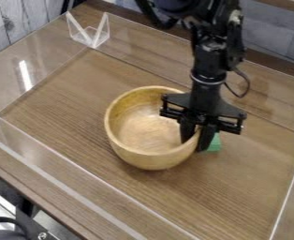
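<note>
My black gripper (pixel 190 125) is shut on the right rim of a yellow wooden bowl (pixel 135 127), which rests on or just over the wooden table (pixel 50 150) in the middle of the view. A green block (pixel 213 142) shows behind the gripper at the bowl's right, mostly hidden. The fingertips are partly hard to make out.
A small clear plastic stand (pixel 90 33) is at the back left. The table is clear at the left, front and right. Its left edge runs along the lower left of the view.
</note>
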